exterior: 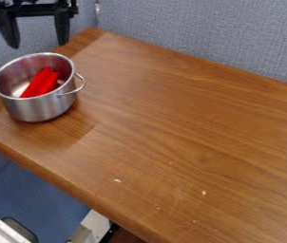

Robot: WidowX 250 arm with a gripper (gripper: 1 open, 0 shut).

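A steel pot [37, 107] with two side handles sits at the left end of the wooden table. Inside it lies a red object [40, 84], elongated, resting on the pot's bottom. My gripper [36, 40] is at the top left above the pot, its two dark fingers spread open with nothing between them; the rest of the arm is out of the frame.
The middle and right of the table are bare apart from small pale flecks. A grey textured wall runs behind it. Blue floor and a white object show past the near left edge.
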